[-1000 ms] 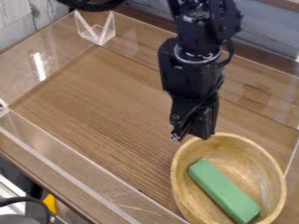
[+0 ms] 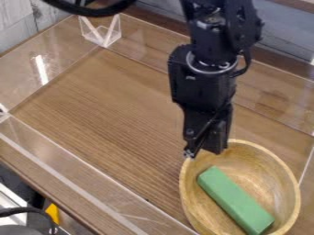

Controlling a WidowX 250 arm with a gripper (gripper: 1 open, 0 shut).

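My black gripper [image 2: 201, 147] hangs over the rear left rim of a tan bowl, its fingertips pointing down and close together, with nothing visible between them. A green block [image 2: 233, 197] lies lengthwise inside the bowl [image 2: 285, 174] at the lower right, below and to the right of the fingertips.
The wooden table [image 2: 98, 119] is bare across the left and middle. A clear plastic piece [image 2: 101, 27] stands at the back left. Clear walls edge the table, and cables show at the lower left.
The gripper has moved slightly down, toward the bowl's rear left rim. The bowl and green block look the same.
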